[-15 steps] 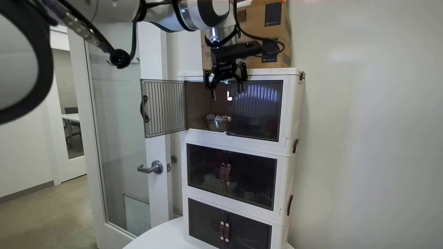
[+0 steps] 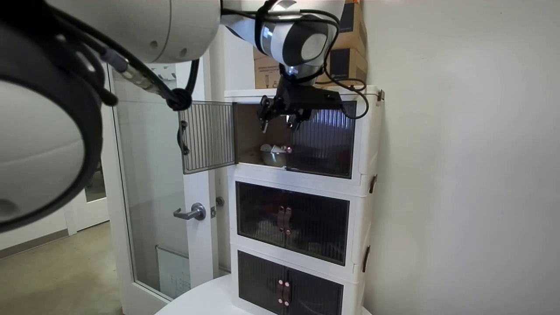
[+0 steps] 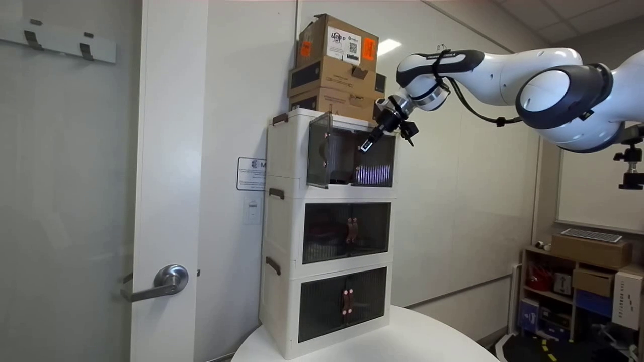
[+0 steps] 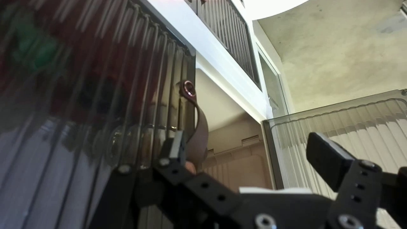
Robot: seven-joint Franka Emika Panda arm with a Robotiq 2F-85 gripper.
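My gripper (image 2: 278, 126) is at the top compartment of the white cabinet (image 2: 371, 141), with its fingers apart and nothing between them. In the wrist view, one finger (image 4: 176, 147) is close beside the brown strap handle (image 4: 199, 133) of the right door; whether they touch cannot be told. The other finger (image 4: 326, 158) appears in front of the open left door (image 4: 366, 126). That left door (image 2: 208, 137) stands swung outward, while the ribbed dark right door (image 2: 325, 141) is closed. Inside the left half sits a bowl (image 2: 274, 157) with pale items in it.
Cardboard boxes (image 3: 338, 75) are stacked on the cabinet top. Both lower compartments have their dark doors (image 2: 291, 223) closed. A white round table (image 3: 416, 341) carries the cabinet. Left of it is a glass room door with a lever handle (image 2: 191, 212). Free space lies right of the cabinet.
The gripper has come slightly lower and to the left in exterior view 1, and has turned and tilted. The arm above it has shifted too. Both top doors look unmoved.
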